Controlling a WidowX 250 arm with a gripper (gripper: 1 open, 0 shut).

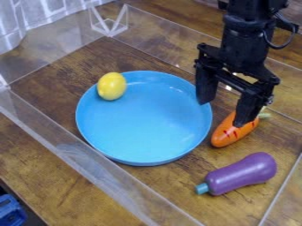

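My black gripper (229,101) hangs over the right part of the scene, open, with its fingers above and beside an orange carrot (232,131); the carrot's green top is partly hidden behind it. A purple eggplant (242,174) lies below the carrot. A blue plate (143,120) fills the middle, with a yellow egg-shaped object (112,86) at its upper-left rim.
The wooden surface (71,53) is clear at the upper left. A transparent edge or wall runs diagonally along the lower left, and a small blue object (7,212) sits at the bottom-left corner.
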